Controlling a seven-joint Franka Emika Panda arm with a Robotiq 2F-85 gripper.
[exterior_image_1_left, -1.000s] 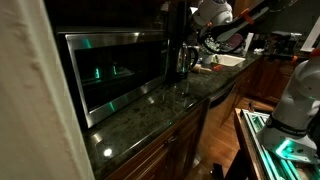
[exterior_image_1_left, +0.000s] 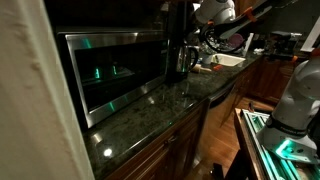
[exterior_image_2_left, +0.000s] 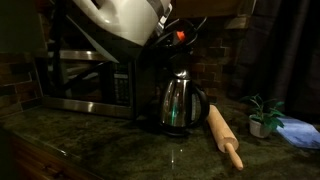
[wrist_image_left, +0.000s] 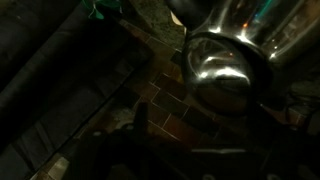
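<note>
A shiny steel kettle (exterior_image_2_left: 181, 103) with a dark handle stands upright on the dark green counter (exterior_image_2_left: 100, 135). Its domed, reflective lid (wrist_image_left: 222, 72) fills the upper right of the wrist view. The white arm (exterior_image_2_left: 125, 30) reaches over the counter from the upper left, and my gripper (exterior_image_2_left: 178, 45) is a dark shape above the kettle. Dim finger outlines stand apart along the bottom of the wrist view, so the gripper looks open, with nothing seen held. Whether the fingers touch the kettle cannot be told in this darkness.
A wooden rolling pin (exterior_image_2_left: 224, 137) lies right of the kettle. Beyond it are a potted plant (exterior_image_2_left: 263, 117) and a bluish cloth (exterior_image_2_left: 298, 132). A steel-framed microwave (exterior_image_2_left: 90, 85) stands on the left. The counter's front stretch is clear.
The arm above the kettle has shifted slightly in exterior view 1. The kettle and the counter items stay where they were.
</note>
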